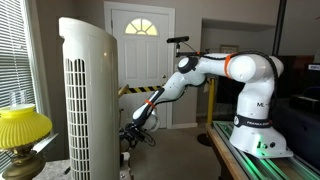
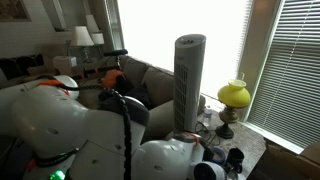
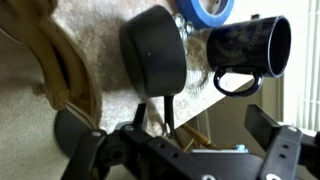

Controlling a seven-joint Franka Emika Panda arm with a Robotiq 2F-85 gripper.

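Observation:
My gripper is open, its dark fingers spread wide along the bottom of the wrist view, and nothing is held between them. Just beyond lies a small dark pan-like cup, whose thin black handle points toward the gap between the fingers. To its right, a black mug shows its handle on the near side. A blue ring, like a tape roll, is partly cut off at the top. In exterior view 1 the gripper is low behind the white tower, too small to make out its fingers.
A tall white tower stands close to the arm. A brass-based lamp with a yellow shade is by the window. The speckled surface ends just past the mug and handle, with a drop beyond.

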